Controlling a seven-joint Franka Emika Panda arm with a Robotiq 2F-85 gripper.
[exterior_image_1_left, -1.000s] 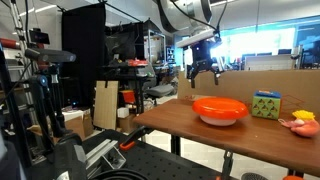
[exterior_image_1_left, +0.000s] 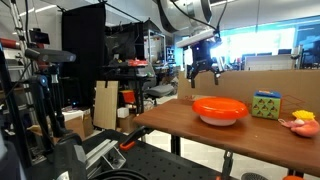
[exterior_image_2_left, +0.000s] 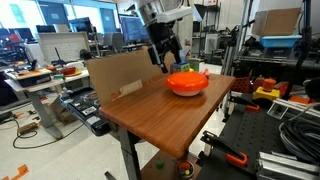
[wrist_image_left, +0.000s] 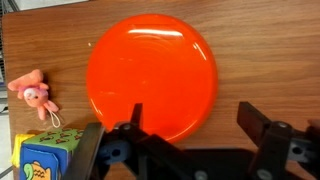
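An orange-red round disc, like a lid or frisbee (wrist_image_left: 150, 75), lies over a white bowl (exterior_image_1_left: 222, 122) on the wooden table; in the wrist view the disc hides the bowl. My gripper hangs above the table with its fingers wide apart and nothing between them. From exterior view 2 the gripper (exterior_image_2_left: 169, 58) appears higher than the disc (exterior_image_2_left: 187, 81) and apart from it. In the wrist view the disc's lower right edge reaches between the fingers.
A colourful block (exterior_image_1_left: 266, 105) and a pink-orange soft toy (exterior_image_1_left: 301, 124) share the table, both beside the disc. In exterior view 2 the near part of the tabletop (exterior_image_2_left: 150, 118) is bare. A brown panel (exterior_image_2_left: 120, 75) stands along the table's far side.
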